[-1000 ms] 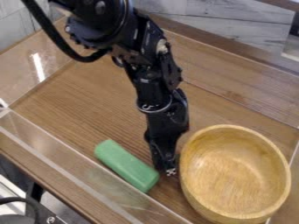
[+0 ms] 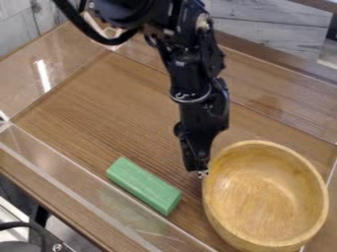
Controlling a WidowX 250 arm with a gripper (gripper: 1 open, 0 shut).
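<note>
The black arm reaches down from the top centre, its gripper [image 2: 199, 167] low beside the left rim of a yellow oval bowl [image 2: 265, 197]. The gripper looks shut, with nothing visible between its fingers, though its tips are small and dark. A green block [image 2: 144, 185] lies on the wooden surface to the left of the gripper and bowl, apart from the gripper.
The wooden surface [image 2: 93, 108] is otherwise clear to the left and behind the bowl. Clear edging runs along the near left, with a black cable at the lower left corner. A pale wall stands at the back.
The arm has risen and moved back, lifting the gripper a little from its lower spot between the green block and the bowl. The block and bowl look unmoved.
</note>
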